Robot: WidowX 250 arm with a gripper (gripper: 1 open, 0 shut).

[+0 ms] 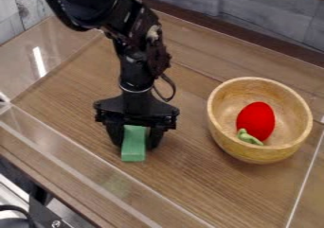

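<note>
My black gripper point(135, 128) is low over the table, its body directly above a green block point(135, 149) that lies lengthwise toward the front, its back end under the fingers. Whether the fingers are closed on the block is hidden by the gripper's dark body.
To the right stands a wooden bowl point(228, 149) holding a red round object point(256, 117) and a small green item. The wooden table point(70, 137) is clear around the gripper on the left and at the front.
</note>
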